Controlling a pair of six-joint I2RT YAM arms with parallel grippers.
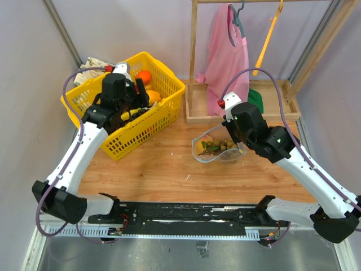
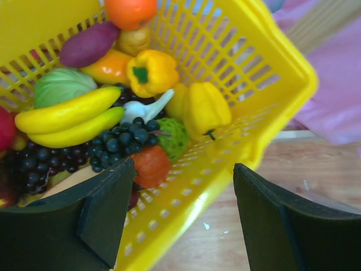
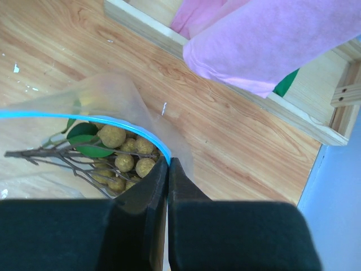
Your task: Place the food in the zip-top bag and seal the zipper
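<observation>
Held at one edge, the clear zip top bag (image 1: 198, 156) rests on the table with its mouth open. Inside it lie a bunch of round brown fruits (image 3: 125, 164) with twigs and green leaves, and something yellow-orange (image 1: 203, 143). My right gripper is shut on the bag's rim, where the blue zipper strip (image 3: 107, 119) meets its fingertips. My left gripper is open above the near side of the yellow basket (image 2: 200, 200), with nothing between its fingers. In the basket are bananas (image 2: 70, 116), dark grapes (image 2: 121, 141) and yellow peppers (image 2: 206, 110).
An orange (image 1: 144, 77) lies toward the basket's back. Behind the bag stands a wooden rack (image 1: 193, 62) with a tray base and a hanging pink garment (image 1: 228, 62). A patterned cloth (image 1: 90, 69) is at the back left. The front of the table is clear.
</observation>
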